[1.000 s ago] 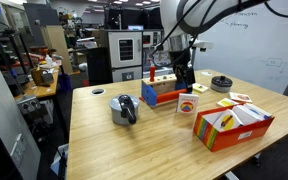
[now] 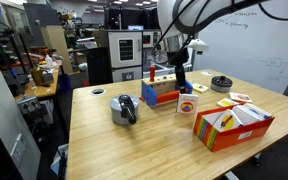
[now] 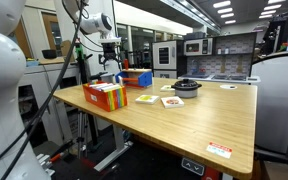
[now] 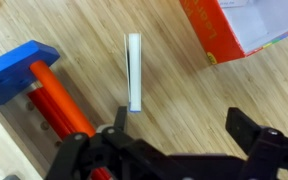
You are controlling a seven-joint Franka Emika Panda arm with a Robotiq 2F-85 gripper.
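My gripper is open, with nothing between its fingers. Its left finger reaches close to the lower end of a thin white upright card [image 4: 134,72], seen nearly edge-on in the wrist view. From the first exterior view, that card [image 2: 187,103] shows a colourful print and stands on the wooden table [image 2: 124,155]. The gripper [image 2: 181,84] hangs above and behind it there. A red and yellow box [image 2: 216,133] with white packets inside stands in front on the right. Behind the card is a blue and red toolbox [image 2: 166,92] with a wooden side.
A silver pot [image 2: 123,111] with a black handle stands left of the card. Toward the back right are a dark lidded pan [image 2: 222,83] and several flat cards. The front left of the table is clear.
My gripper has shifted slightly left in the first exterior view, staying near the card and toolbox. The objects on the table have not visibly moved.
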